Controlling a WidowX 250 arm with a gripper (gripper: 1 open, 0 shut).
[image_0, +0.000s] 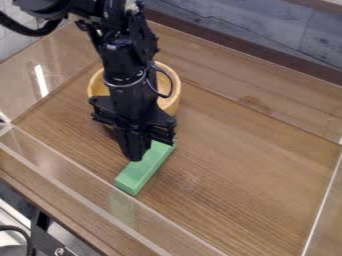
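Observation:
My gripper hangs low over the front-left of the wooden table, shut, with nothing visible between its fingers. Just below and beside its tips lies a flat green block, slanting from upper right to lower left; whether the fingertips touch it I cannot tell. Behind the gripper sits a round tan bowl, largely hidden by the black arm.
The wooden table is clear to the right. A grey plank wall runs along the back. The table's near left edge has cables beyond it at the lower left corner.

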